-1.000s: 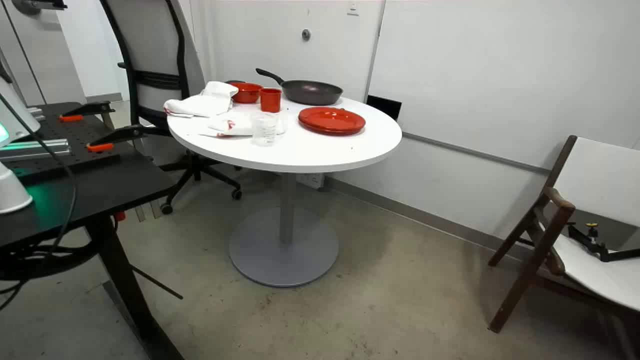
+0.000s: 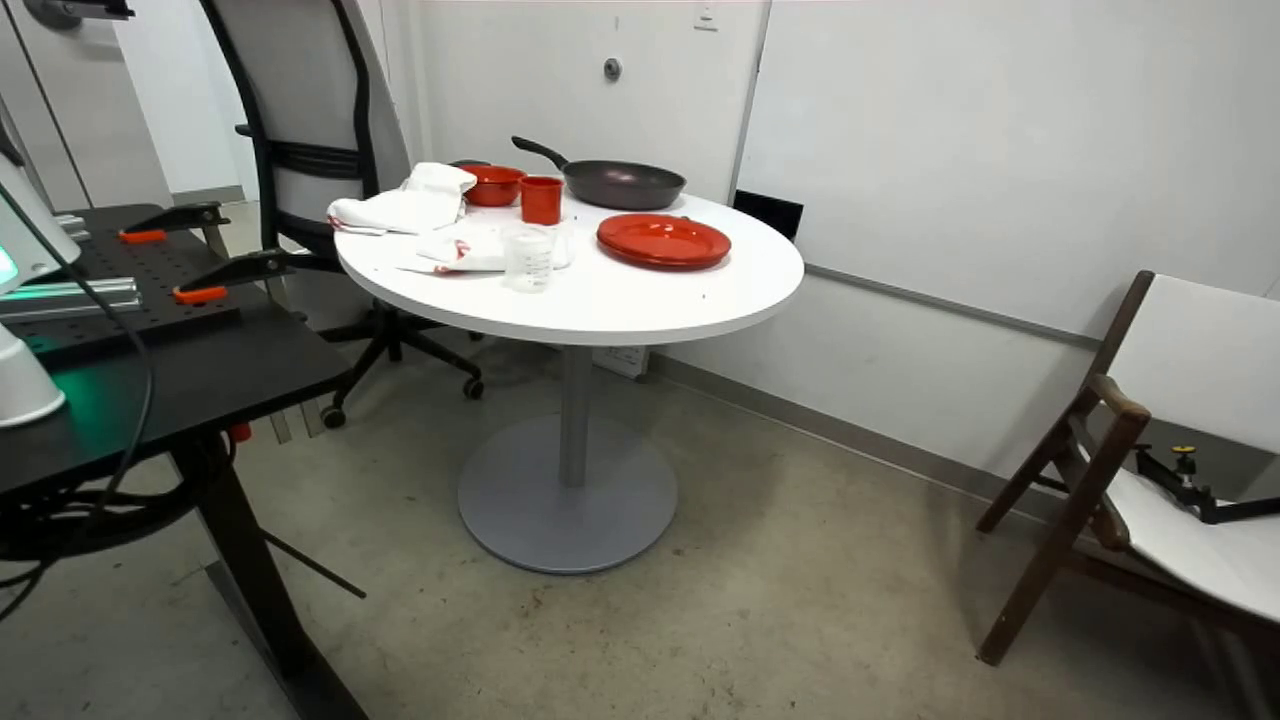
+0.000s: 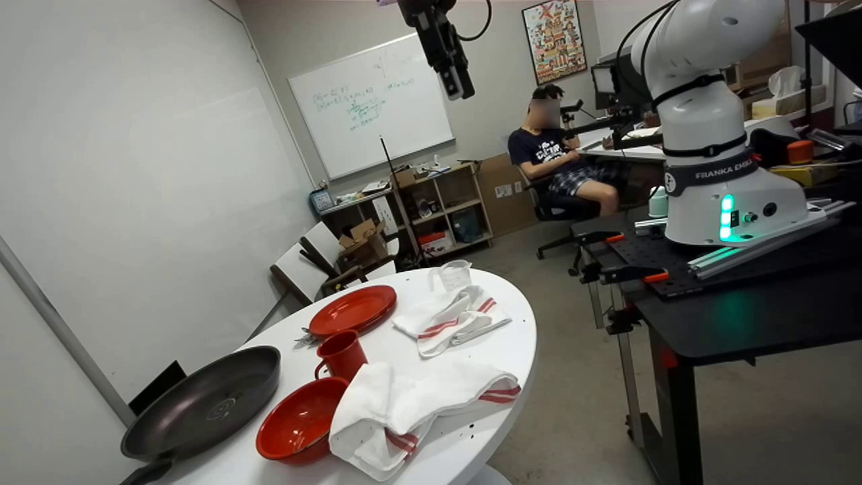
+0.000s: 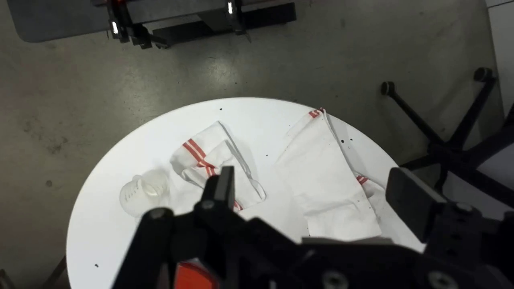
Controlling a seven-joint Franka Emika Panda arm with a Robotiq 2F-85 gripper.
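High over the round white table (image 4: 111,159) hangs my gripper, open, its fingers wide apart with nothing between them. In exterior view 2 the gripper (image 3: 460,85) is at the top, well clear of everything. Two white towels with red stripes lie on the table: a crumpled one (image 3: 456,319) near the clear measuring cup (image 3: 454,276), and a larger folded one (image 3: 416,404) against the red bowl (image 3: 299,420). A red mug (image 3: 343,356) stands between the bowl and the stacked red plates (image 3: 353,310). Behind them sits a dark frying pan (image 3: 210,400).
Some cutlery (image 3: 305,338) lies beside the plates. A black workbench (image 2: 192,378) with clamps carries the arm's base (image 3: 727,194). An office chair (image 2: 312,132) stands close to the table. A person (image 3: 557,157) sits farther back. The table's front edge is bare.
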